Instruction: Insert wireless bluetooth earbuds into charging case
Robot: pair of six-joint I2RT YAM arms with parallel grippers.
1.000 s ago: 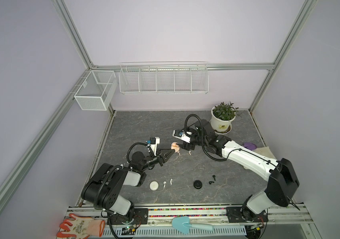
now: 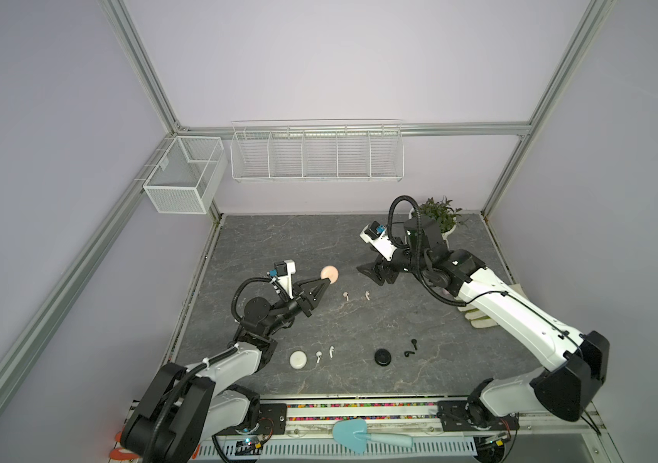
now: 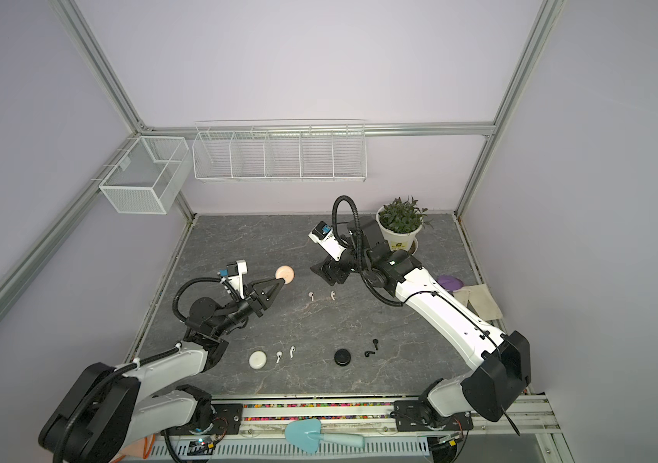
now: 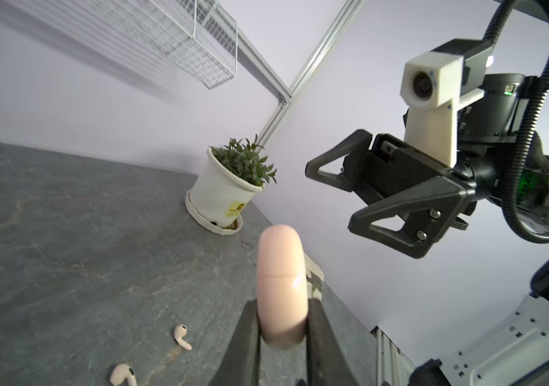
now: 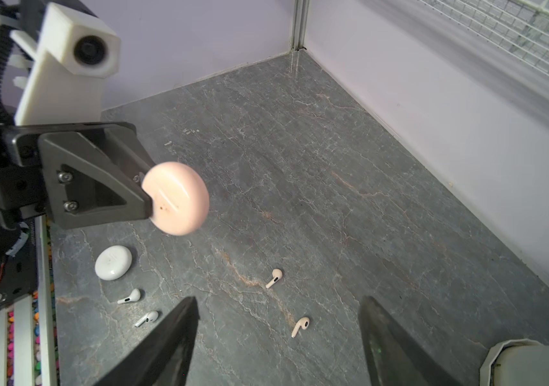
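In the left wrist view my left gripper is shut on a pale pink charging case [image 4: 281,270], held up with its lid closed. My right gripper is open and empty, raised to the right of the case. Two pinkish earbuds [image 5: 274,276] [image 5: 300,325] lie below on the grey table. At the front left lie a white case [image 2: 298,359] with two white earbuds [image 2: 325,354]; at the front right, a black case [image 2: 382,356] with two black earbuds [image 2: 411,347].
A potted plant [image 3: 400,227] stands at the back right. A cloth [image 3: 479,301] and purple object [image 3: 450,283] lie at the right edge. Wire baskets [image 2: 317,154] hang on the walls. The back left of the table is clear.
My left gripper has lifted the pink case up and slightly left. My right gripper has risen and moved right, away from it. The case, earlier looking open, now appears closed.
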